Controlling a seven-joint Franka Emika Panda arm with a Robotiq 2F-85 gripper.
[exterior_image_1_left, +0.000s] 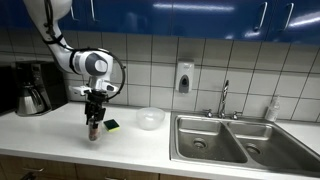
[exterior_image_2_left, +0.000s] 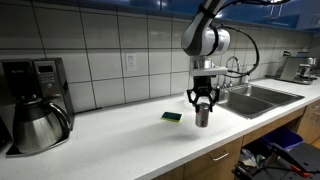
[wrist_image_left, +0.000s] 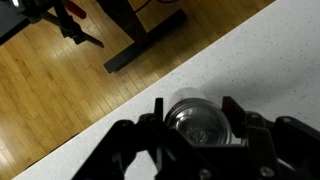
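Note:
Near the counter's front edge, my gripper (exterior_image_1_left: 93, 124) is shut on a can (exterior_image_1_left: 93, 134) with a silvery top. The wrist view looks down on the round lid of the can (wrist_image_left: 199, 128), which sits between the two dark fingers. In exterior view 2 the can (exterior_image_2_left: 202, 117) is upright below the gripper (exterior_image_2_left: 203, 104). Whether its base touches the counter or hangs just above it, I cannot tell.
A green and yellow sponge (exterior_image_1_left: 112, 125) lies on the white counter (exterior_image_1_left: 140, 150) close to the can. A clear bowl (exterior_image_1_left: 150, 118) stands farther right, before the double sink (exterior_image_1_left: 240, 143). A coffee maker (exterior_image_2_left: 38, 108) occupies the other end. Bare counter lies between.

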